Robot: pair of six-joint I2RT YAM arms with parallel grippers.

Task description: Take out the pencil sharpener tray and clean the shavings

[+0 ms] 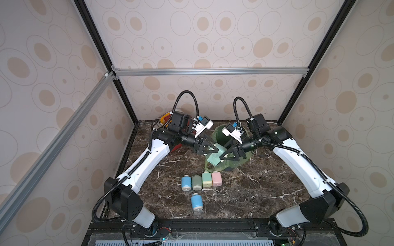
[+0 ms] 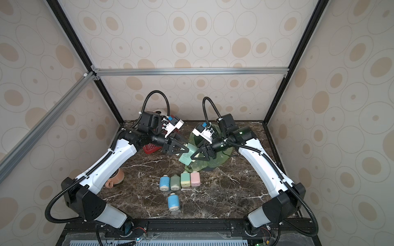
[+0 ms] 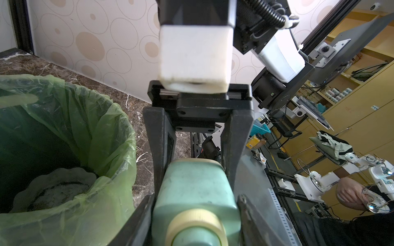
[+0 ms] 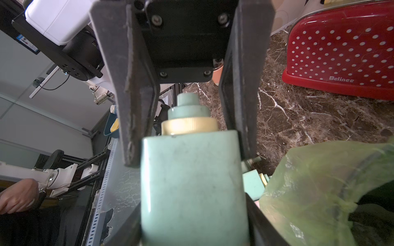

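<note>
A mint-green pencil sharpener with a cream ring is held between both grippers in front of the lined bin. My left gripper is shut on it from the left, and my right gripper is shut on it from the right. The right wrist view shows the sharpener's body large, with the ring and a stepped knob on top. The bin has a green bag over its rim. Whether the tray is out of the sharpener cannot be told.
Several coloured sharpeners stand in a row on the marble counter, with a blue one in front. A red dotted Belinee appliance is at back left, a pinkish cup at the left. The right front counter is clear.
</note>
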